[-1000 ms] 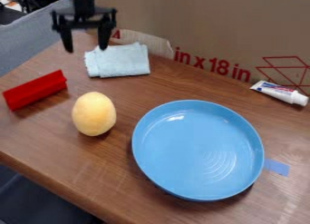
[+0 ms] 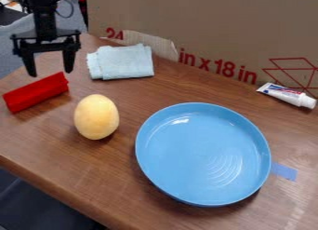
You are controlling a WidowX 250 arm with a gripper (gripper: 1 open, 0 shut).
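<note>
My black gripper (image 2: pixel 46 57) is at the upper left, open, with nothing between its fingers, hovering just above and behind a red block (image 2: pixel 35 91). A pale yellow ball-shaped object (image 2: pixel 96 116) sits near the middle left of the wooden table. A light blue plate (image 2: pixel 203 154) lies at the lower right. A folded pale blue cloth (image 2: pixel 119 61) lies at the back, right of the gripper.
A toothpaste tube (image 2: pixel 287 95) lies at the right back. A cardboard box (image 2: pixel 218 29) stands behind the table. Bare wood (image 2: pixel 187 89) is clear between cloth and plate. The table edge runs along the lower left.
My gripper has moved left and down from over the area beside the cloth to above the red block. The objects on the table look unchanged.
</note>
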